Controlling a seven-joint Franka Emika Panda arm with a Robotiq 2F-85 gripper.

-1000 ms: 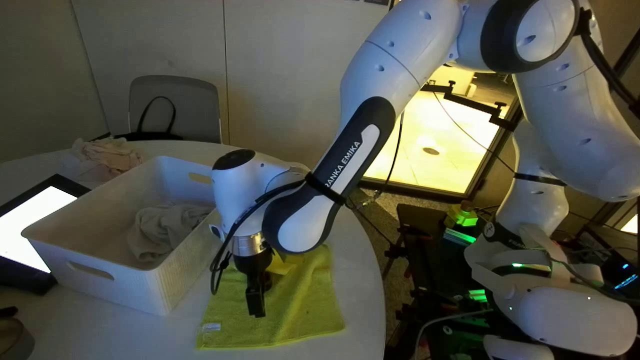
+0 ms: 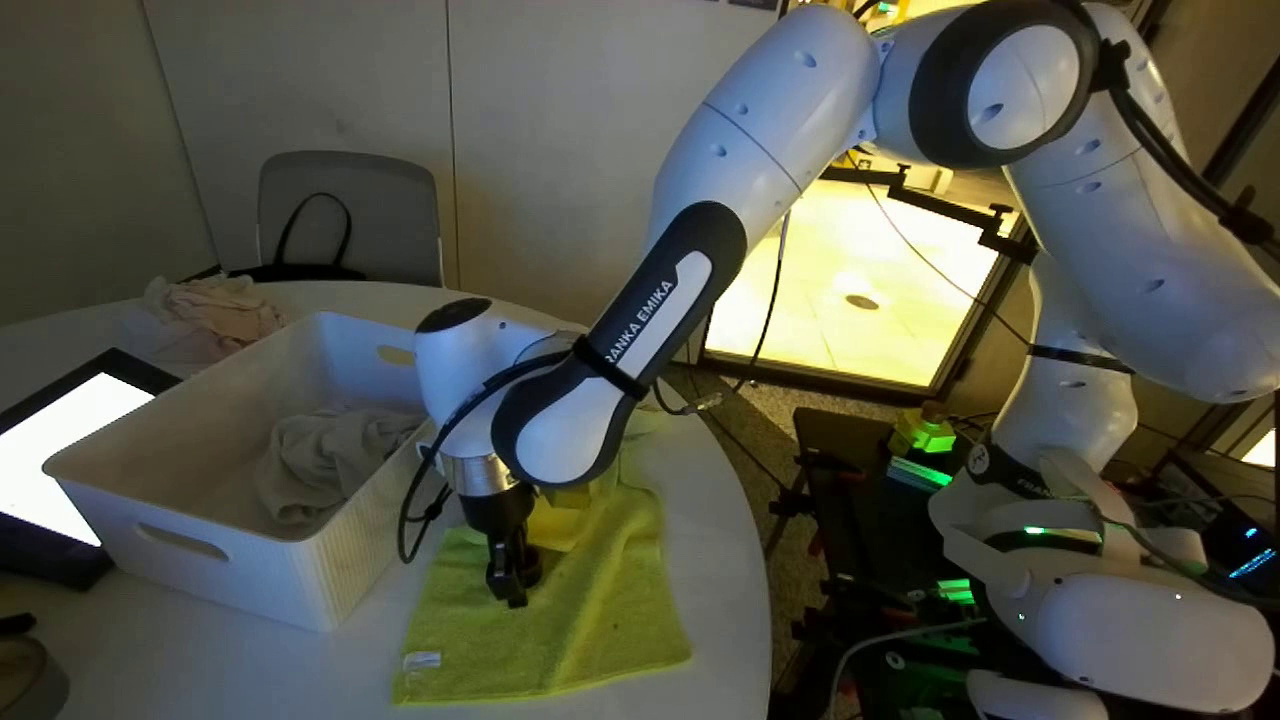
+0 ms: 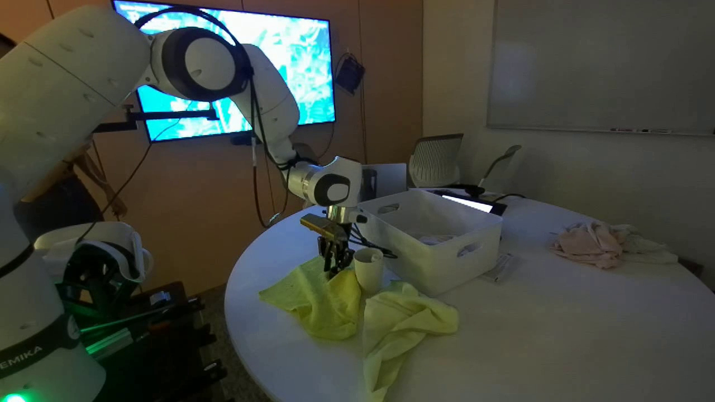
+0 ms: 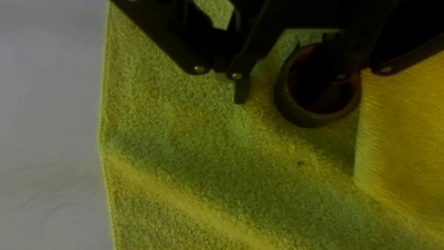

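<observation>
A yellow-green cloth (image 2: 600, 636) lies spread on the white table, its far part bunched. My gripper (image 2: 511, 593) points down over it, with its fingers apart and no cloth visibly between them. In the wrist view, a dark, round, hollow thing (image 4: 293, 109) stands on the cloth; the right finger overlaps its opening, while the left fingertip (image 4: 240, 93) is outside it. How deep the right finger reaches is too dark to tell. From the other side, a white cup (image 3: 370, 271) shows close beside my gripper (image 3: 335, 264); whether it is that hollow thing, I cannot tell.
Beside the arm stands a white bin (image 2: 228, 564) with a pale cloth (image 2: 330, 462) inside. Another pale yellow cloth (image 3: 402, 325) lies near the cup. Pinkish cloth (image 3: 590, 244) is across the table, and a lit screen (image 2: 66, 450) lies past the bin. The near right tabletop (image 3: 570, 341) is clear.
In exterior view 1, the arm has shifted left and the gripper's tip has moved slightly up the picture, toward the hollow thing. The cloth lies nearly the same; the bin has not moved.
</observation>
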